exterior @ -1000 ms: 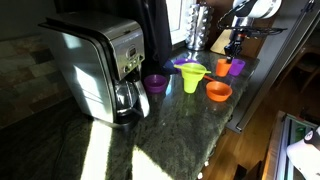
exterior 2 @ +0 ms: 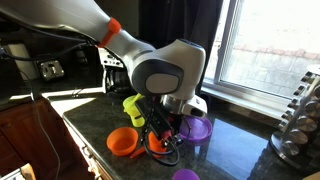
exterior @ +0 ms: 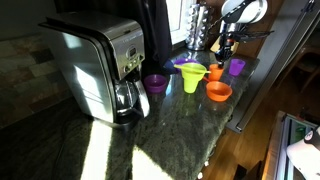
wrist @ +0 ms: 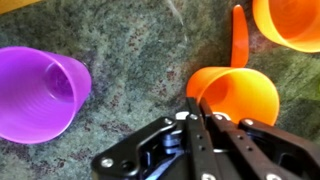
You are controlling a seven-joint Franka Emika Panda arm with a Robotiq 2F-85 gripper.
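Observation:
An orange cup (wrist: 252,95) lies under my gripper in the wrist view, its near rim at the fingertips; the fingers are shut on that rim. In exterior view 1 the orange cup (exterior: 215,74) is small, directly below the arm at the far end of the counter. From the other side, in exterior view 2, the cup (exterior 2: 157,146) is partly hidden by the gripper. Whether its base touches the counter cannot be told.
A purple cup (wrist: 38,95) stands to the left in the wrist view. An orange bowl (exterior: 218,91) and a yellow-green cup (exterior: 190,82) sit nearby. An orange utensil (wrist: 240,38) lies beside the held cup. The coffee maker (exterior: 115,70) is at the counter's near end, with bare counter before it.
Arm and orange cup have moved together to the left in exterior view 1, away from the purple cup and towards the yellow-green one. The other dishes have stayed put.

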